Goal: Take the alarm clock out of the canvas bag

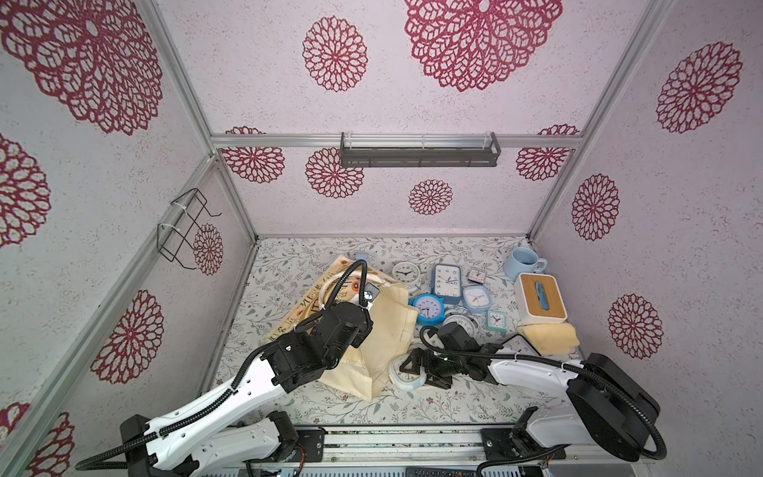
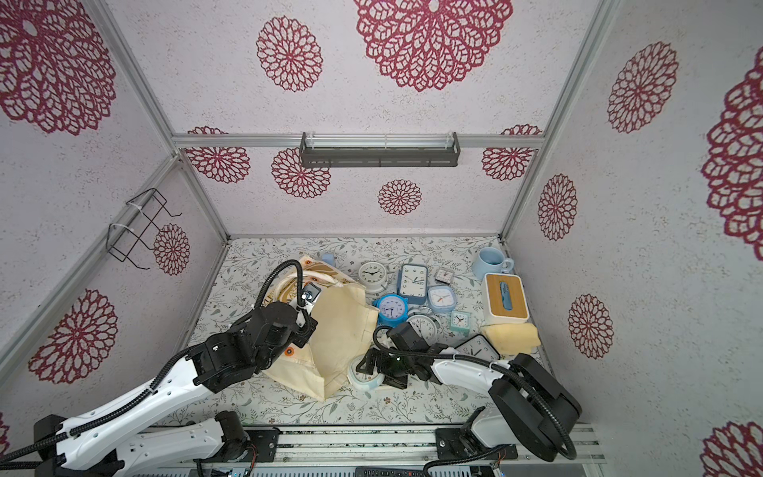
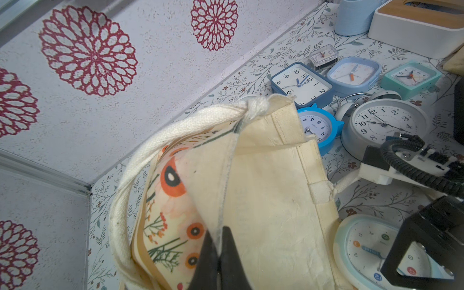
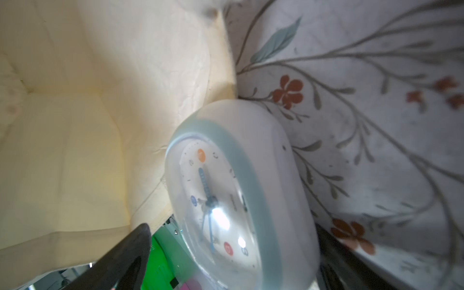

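The cream canvas bag [image 1: 381,334] lies on its side, printed with orange flowers. My left gripper is shut on a fold of its fabric near the rope handle [image 3: 126,183]. A white, pale-teal-rimmed alarm clock [image 4: 241,188] lies at the bag's right front edge, beside the cream cloth. My right gripper stands open around this clock, a finger to either side of it; whether the fingers touch it I cannot tell.
Several other clocks, among them a blue round one [image 2: 392,310], sit behind and right of the bag. A blue mug [image 2: 491,262], a tissue box [image 2: 504,298] and a yellow cloth [image 2: 512,340] line the right side.
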